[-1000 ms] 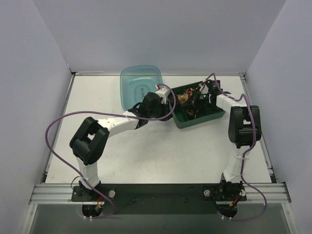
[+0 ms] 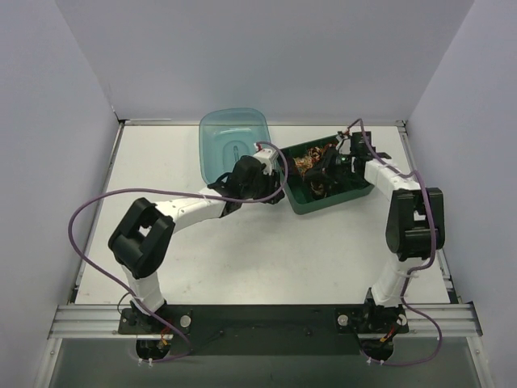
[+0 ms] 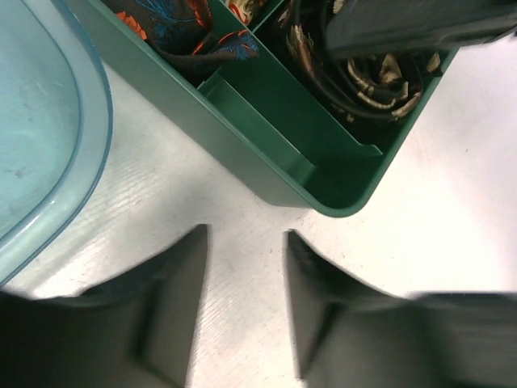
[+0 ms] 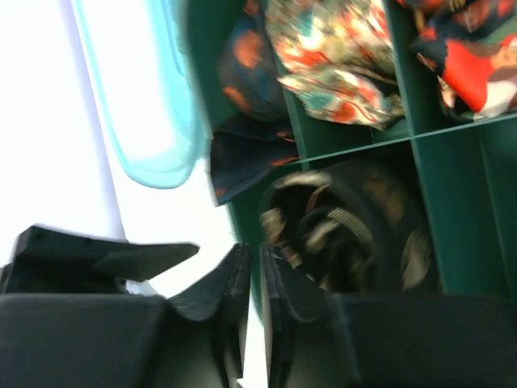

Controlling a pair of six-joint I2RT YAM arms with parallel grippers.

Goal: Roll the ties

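Observation:
A dark tie with tan figures [image 4: 404, 210] lies coiled in a front compartment of the green divided box [image 2: 323, 205]. A navy tie with orange flowers [image 4: 249, 61] lies in the compartment beside it, one end draped toward the box wall. A multicoloured floral tie [image 4: 335, 52] and a red patterned one [image 4: 477, 77] fill others. Outside the box's front-left corner my left gripper is open, only white table between its fingers. My right gripper is over the coiled tie, fingers a narrow gap apart, with nothing seen held.
A translucent blue tray [image 2: 234, 117] stands left of the box, close to its wall. My left gripper's dark finger [image 4: 105, 260] shows near the right gripper. The white table [image 2: 258, 259] is otherwise bare in front and at left.
The right arm's elbow has swung outward to the right and the gripper has shifted slightly. The left arm has drawn back a little to the left. Box and tray have not moved.

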